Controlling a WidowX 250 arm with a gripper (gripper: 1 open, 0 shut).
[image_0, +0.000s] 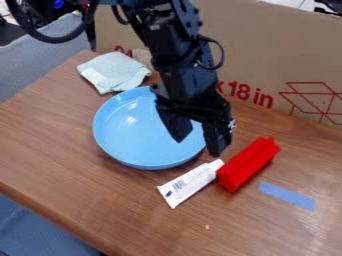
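My black gripper (198, 135) hangs open over the right part of a blue plate (134, 128), its fingertips above the area between the plate and a red object (249, 163). A white tube (190, 183) lies on the table, angled, just left of the red object. Whether the fingertips touch anything is hard to tell. The arm covers part of the plate's right side.
A folded pale cloth (112, 72) lies at the back left. A blue tape strip (286, 195) is on the right. A cardboard box (287, 70) stands behind. The wooden table (80, 180) is clear at the left.
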